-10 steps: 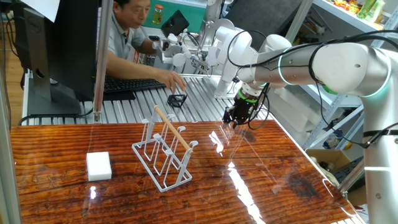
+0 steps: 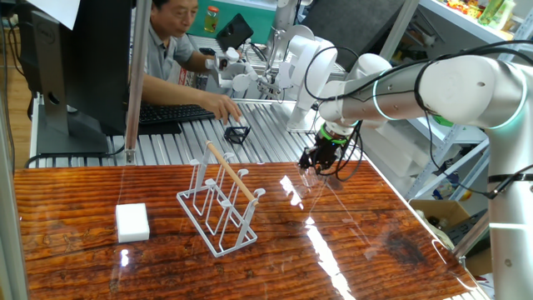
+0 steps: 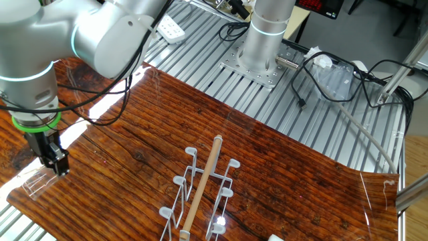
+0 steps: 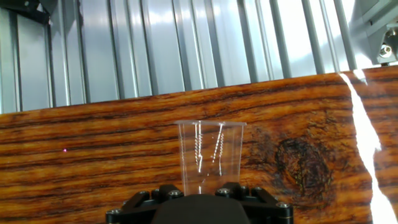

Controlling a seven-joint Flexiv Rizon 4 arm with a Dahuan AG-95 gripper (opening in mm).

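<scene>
A clear plastic cup (image 4: 211,149) shows in the wrist view, its wide rim pointing away from me and its narrow end by the fingers. My gripper has its black fingertips on either side of that end; whether they press on the cup is unclear. From exterior view 2, the gripper (image 3: 61,166) hangs low over the table's far-left part, with the faint cup (image 3: 40,182) at its tips. In exterior view 1 the gripper (image 2: 308,160) is near the table's back edge, and cables partly cover it.
A white wire cup rack (image 2: 218,218) with a wooden top bar (image 2: 231,171) stands mid-table, its prongs bare. To its left sits a white block (image 2: 132,222). Beyond the back edge, a person's hand (image 2: 223,107) is near a small black frame (image 2: 236,133). The wooden table (image 2: 291,258) is clear at front right.
My wrist has tilted and shifted slightly in exterior view 1, while the gripper stays near the same spot. The person's hand has moved a little left. Rack and block are unchanged.
</scene>
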